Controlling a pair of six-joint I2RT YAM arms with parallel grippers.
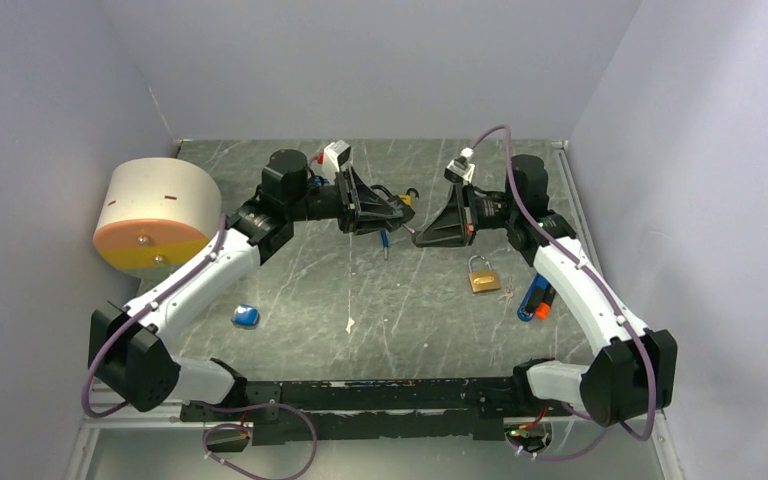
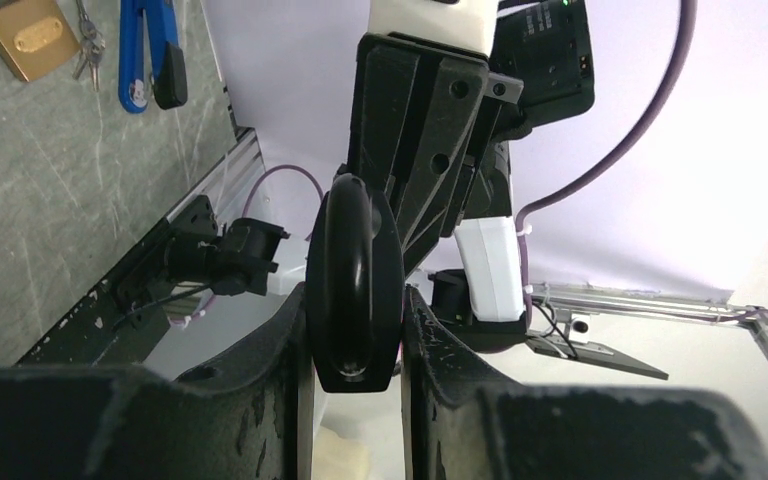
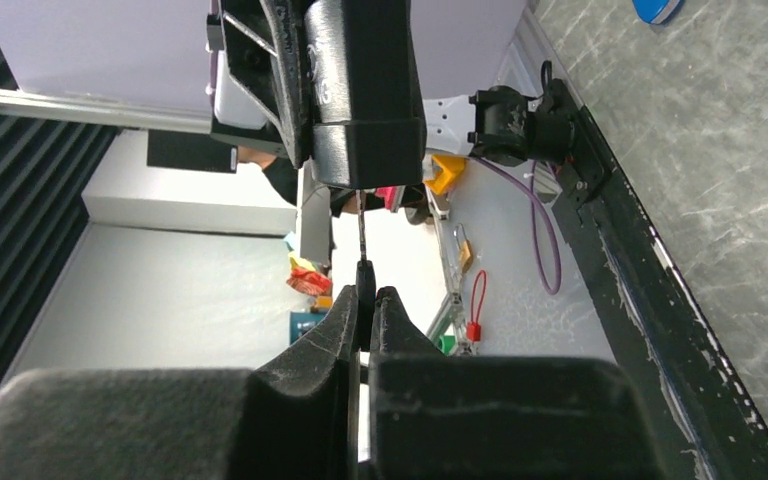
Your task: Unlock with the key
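Observation:
My two grippers meet in mid-air above the table's middle, tip toward tip. My right gripper (image 1: 416, 236) is shut on a thin key (image 3: 362, 225) with a dark head, its blade pointing at my left gripper (image 1: 400, 218). In the left wrist view a black object fills the space between my left fingertips, so my left fingers are part open, holding it. A brass padlock (image 1: 485, 281) lies on the table below the right gripper, with small keys (image 2: 90, 45) beside it.
A blue-and-black tool (image 1: 530, 298) lies at the right, a blue object (image 1: 246, 315) at the front left. A cylindrical drum (image 1: 155, 207) stands far left, and more tools lie behind the grippers. The front middle of the table (image 1: 410, 340) is mostly clear.

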